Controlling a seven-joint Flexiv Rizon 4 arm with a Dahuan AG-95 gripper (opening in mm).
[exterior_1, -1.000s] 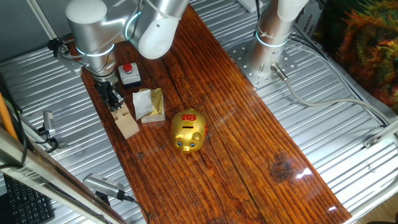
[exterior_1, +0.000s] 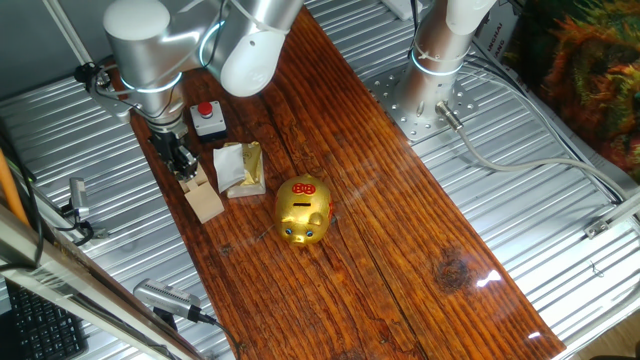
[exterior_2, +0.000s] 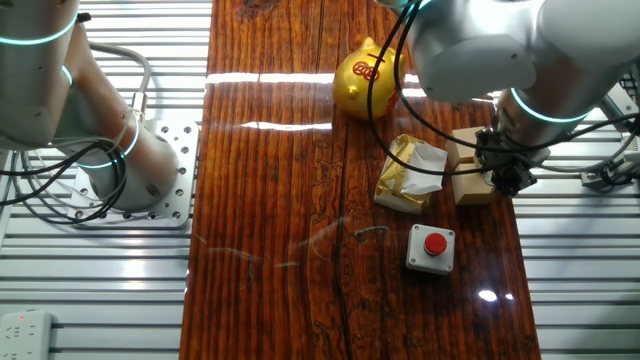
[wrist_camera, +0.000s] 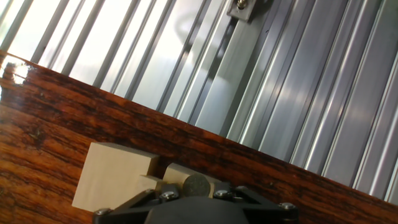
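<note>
A pale wooden block (exterior_1: 205, 203) with a stepped shape lies near the table's long edge. My gripper (exterior_1: 187, 174) is low over one end of it, pointing down. From the opposite side, the block (exterior_2: 466, 158) shows two parts with a gap between, and the black gripper (exterior_2: 508, 178) covers its outer edge. In the wrist view, the wooden block (wrist_camera: 115, 174) reaches under the gripper at the bottom edge. A dark round patch shows on the wood between the finger linkages. The fingertips' contact with the wood is hidden, so whether they grip it cannot be told.
Beside the block lies a gold-and-white packet (exterior_1: 240, 168). A gold piggy bank (exterior_1: 304, 212) stands farther in, and a red-buttoned box (exterior_1: 208, 120) sits close to the arm. The wide table (exterior_1: 400, 260) beyond the piggy bank is clear.
The arm and gripper have shifted only very slightly at the block's end. The block, packet and piggy bank have stayed put.
</note>
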